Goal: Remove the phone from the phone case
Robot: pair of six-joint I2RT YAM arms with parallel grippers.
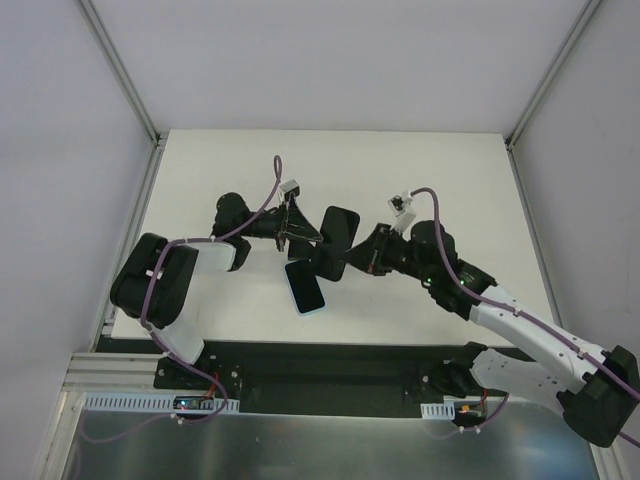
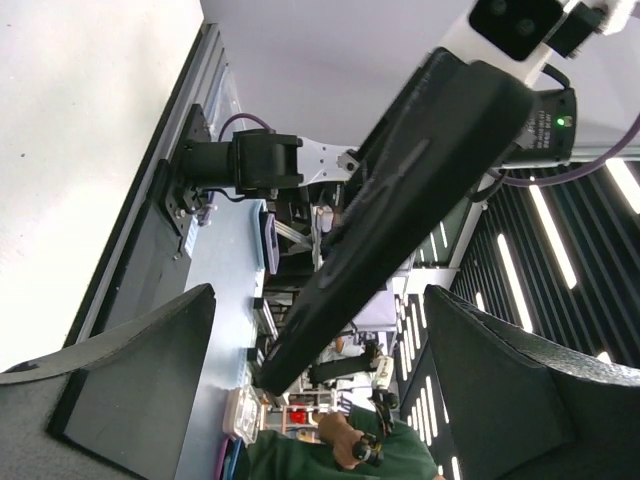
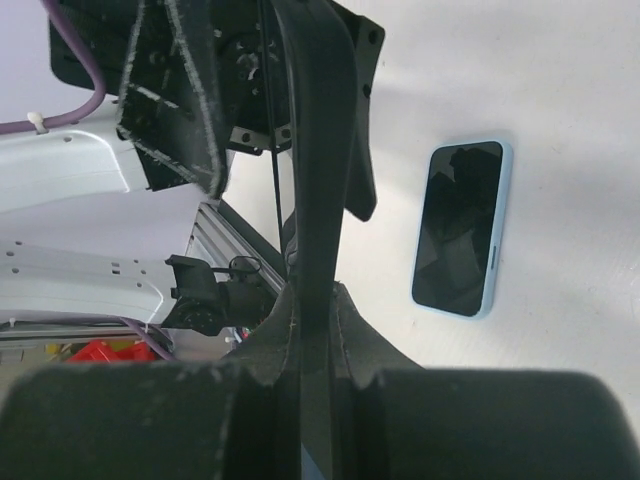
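Observation:
A black rectangular slab, the phone case [image 1: 341,228], is held off the table at its right side by my right gripper [image 1: 358,258]. In the right wrist view the slab [image 3: 322,170] appears edge-on, pinched between the shut fingers. Whether a phone sits inside it cannot be told. My left gripper [image 1: 312,246] stands part open close to the slab's left side. Seen from the left wrist, the slab's dark edge [image 2: 395,215] reaches down toward the gap between the left fingers, with space visible on both sides.
A phone with a black screen and light blue edge [image 3: 462,230] lies flat on the white table, just below the left gripper in the top view. The rest of the table [image 1: 430,165] is bare.

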